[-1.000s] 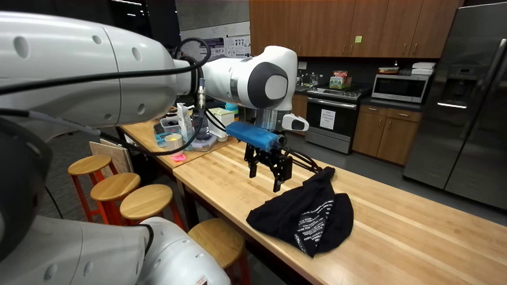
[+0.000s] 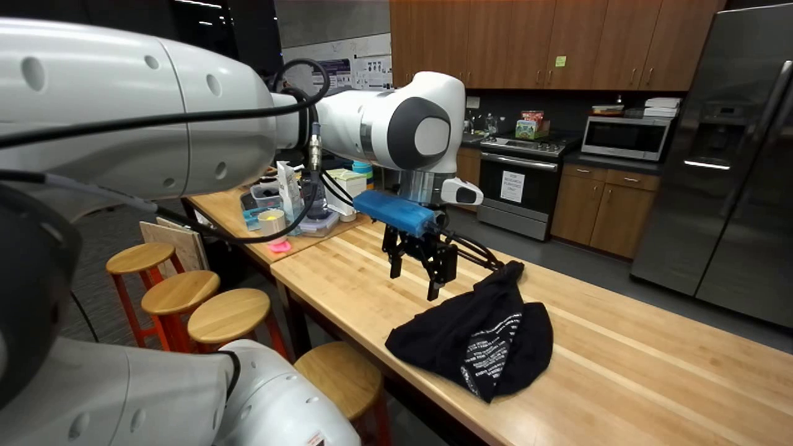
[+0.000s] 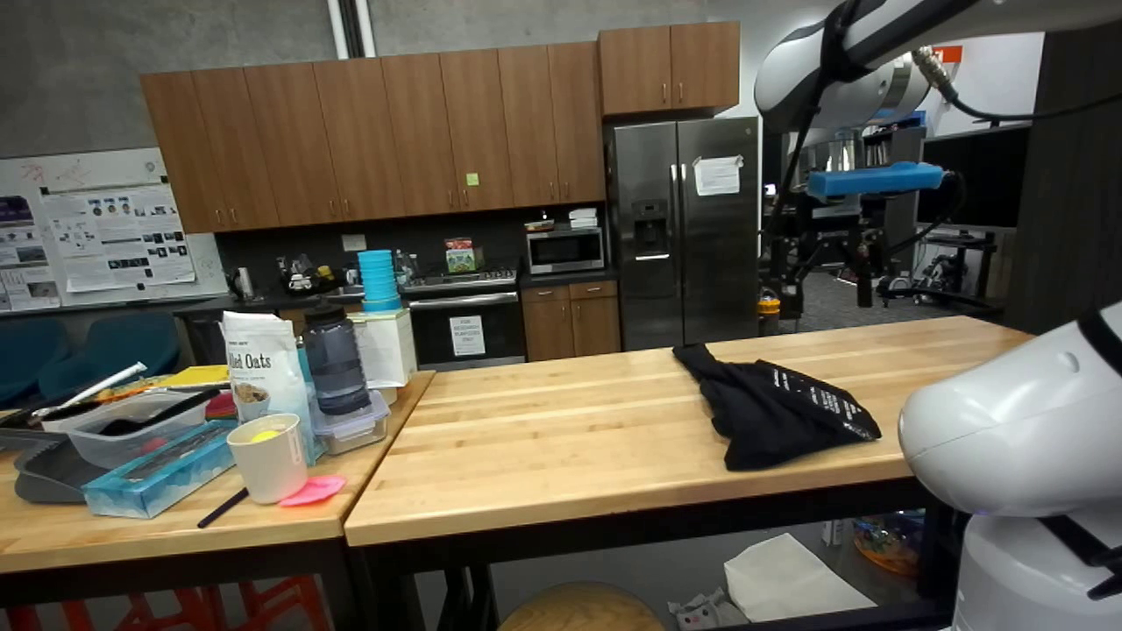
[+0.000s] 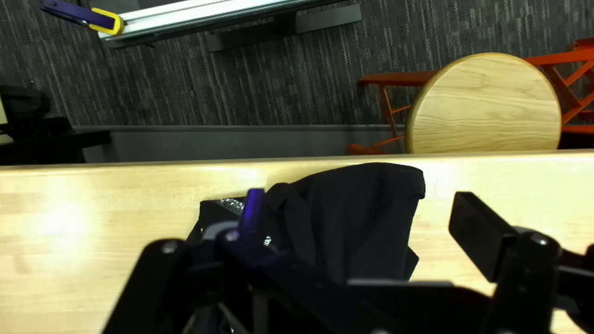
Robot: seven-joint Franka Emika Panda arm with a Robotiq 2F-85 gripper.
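A black cloth garment (image 2: 476, 334) with white print lies bunched on the wooden table, close to its near edge in exterior view 1. In exterior view 2 the same garment (image 3: 778, 410) rests toward the table's right part. My gripper (image 2: 414, 284) hangs in the air above the table, apart from the cloth, its two fingers spread wide. From the wrist, the open gripper has the garment (image 4: 356, 217) below it, between and under the fingers; the lower part of the cloth is hidden by the gripper. Nothing is held.
The wooden table (image 3: 547, 421) is bare around the cloth. At its left end stand an oats bag (image 3: 265, 368), a mug (image 3: 270, 457) and several containers. Stools (image 2: 346, 379) line the near side. My arm's base stands beside the near edge.
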